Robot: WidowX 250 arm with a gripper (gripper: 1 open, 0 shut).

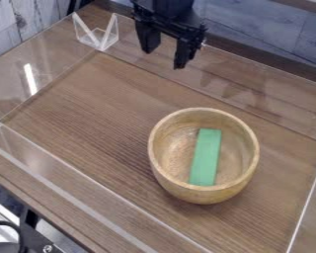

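A cream oval bowl (166,148) stands on the right half of the wooden table, with a green rectangular block (205,156) lying flat inside it. The black gripper (164,51) hangs high at the top centre, well behind and above the bowl, with its fingers pointing down and apart and no object visible between them.
The wooden table top (82,128) is clear to the left of the bowl and behind it. Clear plastic pieces (102,32) sit at the back-left edge. Dark equipment and cables show at the lower-left corner beyond the table's edge.
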